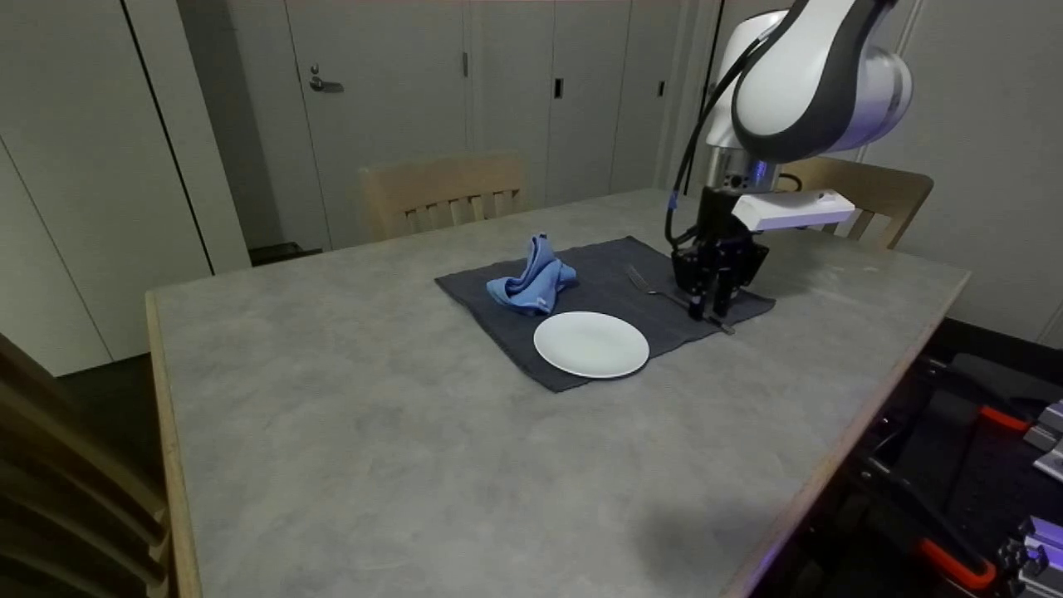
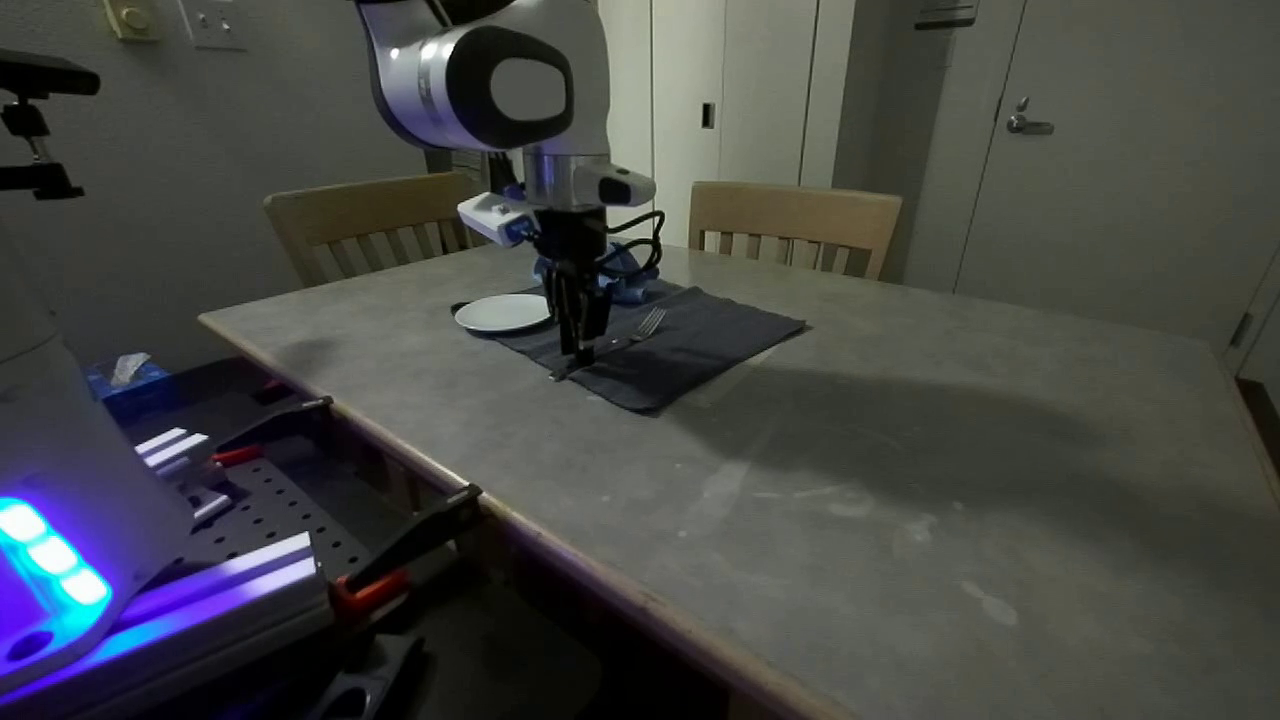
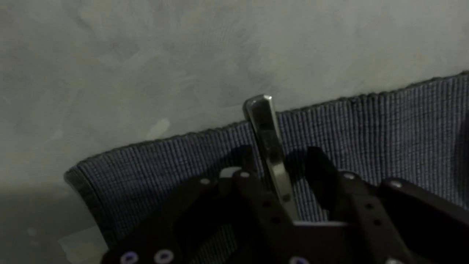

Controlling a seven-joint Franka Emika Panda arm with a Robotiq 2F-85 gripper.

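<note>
A metal fork (image 1: 649, 286) lies on the dark grey placemat (image 1: 610, 272), the end of its handle reaching past the mat's edge onto bare table. Over that handle, low down, stands my gripper (image 1: 708, 313). In the wrist view the fork's handle (image 3: 272, 151) runs between the two dark fingers, with a gap on each side, so my gripper is open and holds nothing. From the other side, exterior view 2 shows the fork's tines (image 2: 649, 323) beyond the gripper (image 2: 578, 358).
A white plate (image 1: 590, 345) rests on the mat's near corner. Behind it stands a folded blue napkin (image 1: 538, 278). The grey table (image 1: 399, 428) is bare in front and to the left. Wooden chairs (image 1: 443, 191) line the far edge.
</note>
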